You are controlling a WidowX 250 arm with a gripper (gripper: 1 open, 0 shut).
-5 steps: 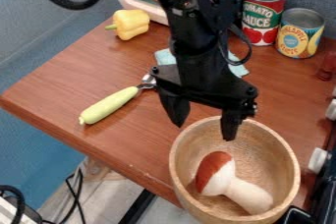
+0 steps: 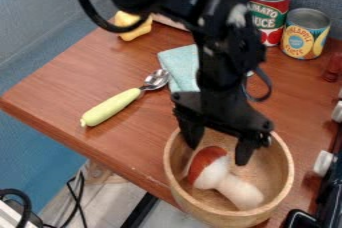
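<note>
My black gripper (image 2: 217,147) reaches down over a wooden bowl (image 2: 274,197) at the lower right, its fingers apart at the bowl's upper part. Inside the bowl lies a toy mushroom with a red-brown cap (image 2: 206,165) and a white stem (image 2: 239,192). The fingers are around or just above the cap's upper side; whether they touch it is unclear.
A spoon with a pale green handle (image 2: 110,108) lies left of the arm. Behind are a light blue cloth (image 2: 178,64), a yellow pepper (image 2: 131,29), a tomato can (image 2: 267,12) and a second can (image 2: 306,34). The table's left part is clear except for the green-handled spoon.
The gripper has moved down and slightly right into the bowl's upper part, nearer the mushroom. The upper arm has lowered and shifted, covering more of the back objects.
</note>
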